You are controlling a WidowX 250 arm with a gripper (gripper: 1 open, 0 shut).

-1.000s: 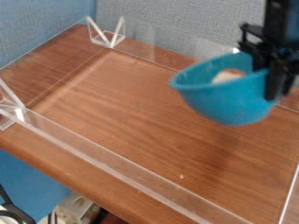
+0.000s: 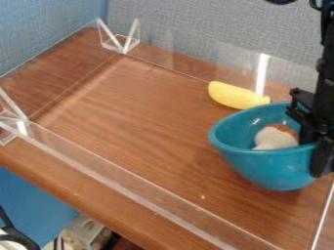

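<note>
A teal bowl [image 2: 255,166] sits low at the right of the wooden table, tilted slightly, with a pale round item [image 2: 274,139] inside it. My black gripper [image 2: 308,137] is shut on the bowl's right rim; its fingertips are partly hidden against the bowl. A yellow elongated object [image 2: 237,96] lies behind the bowl to its upper left.
The wooden surface [image 2: 117,127] is clear across the left and middle. Clear low walls with angled clear brackets [image 2: 117,39] run along its edges. A blue area lies beyond the lower-left edge.
My gripper and the bowl have come down from higher up and moved right, onto or close to the table surface. The yellow object shows more fully now.
</note>
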